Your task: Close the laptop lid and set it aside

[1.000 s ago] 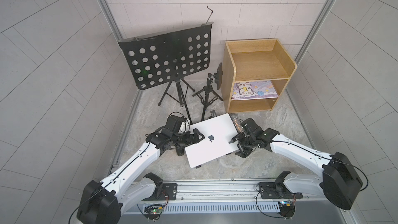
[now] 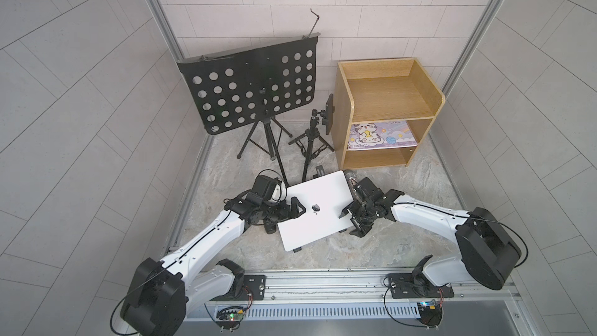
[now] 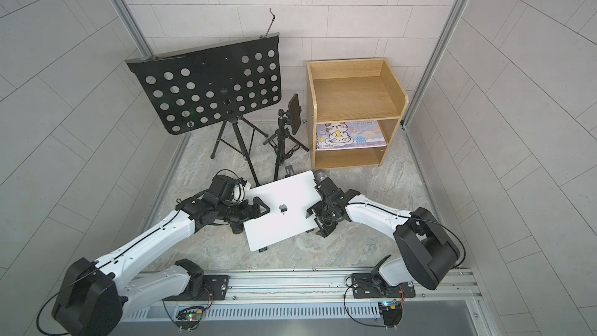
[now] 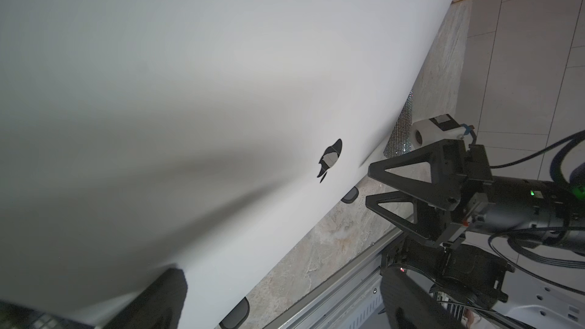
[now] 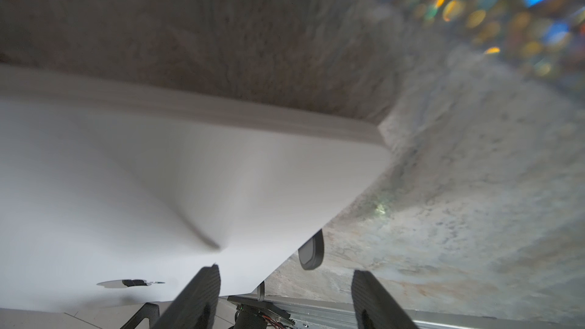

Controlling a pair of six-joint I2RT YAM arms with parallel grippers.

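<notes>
The silver laptop [image 2: 318, 222] lies askew with its lid down and the dark logo facing up; it rests on small dark supports [image 5: 311, 251]. My left gripper is open at the laptop's left part, one finger [image 4: 152, 298] over the lid and the other past its edge. At the right end, my right gripper stands open, with one finger [image 5: 195, 301] by the lid's edge and the other over the floor. Neither gripper holds anything. Whether the fingers touch the laptop is not clear.
A glittery cylinder [image 4: 400, 131] lies close to the laptop's right end. Behind are a black music stand [image 2: 248, 87], a small tripod with a dark panel [image 2: 329, 114] and a wooden shelf [image 2: 377, 160]. Floor is free to the right of the shelf's front.
My right gripper has moved left, closer over the laptop's right end. The left arm has shifted slightly to the right. The laptop has stayed nearly in place.
</notes>
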